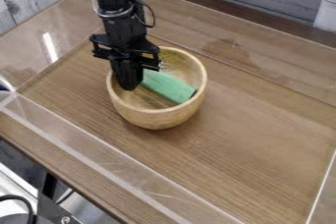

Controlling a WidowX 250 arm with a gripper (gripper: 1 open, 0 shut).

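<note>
My black gripper [126, 71] reaches down into the left side of a round tan bowl [156, 116], with its fingertips low near the rim. A green block [172, 88] lies tilted inside the bowl, just right of the fingers. The fingers look close together; whether anything is between them is hard to see.
The wooden table [250, 149] is clear to the right and in front of the bowl. A white cylinder [328, 12] stands at the back right edge. The table's left edge has dark cables beyond it.
</note>
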